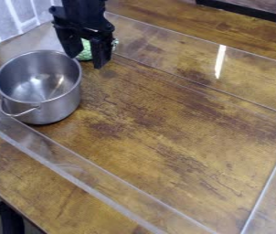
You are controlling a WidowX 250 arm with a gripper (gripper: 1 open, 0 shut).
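The dark robot gripper (86, 50) hangs at the upper left, over a green object (106, 46) that is mostly hidden behind it. Whether its fingers are apart or closed, or hold the green thing, is unclear at this size. A steel pot (39, 87) with a wire handle stands at the left, just in front of and left of the gripper, and looks empty.
A wooden table (165, 137) fills most of the view, its middle and right clear. Transparent panels or strips run along its left, back and right edges. A dark slotted piece (244, 11) lies at the top right.
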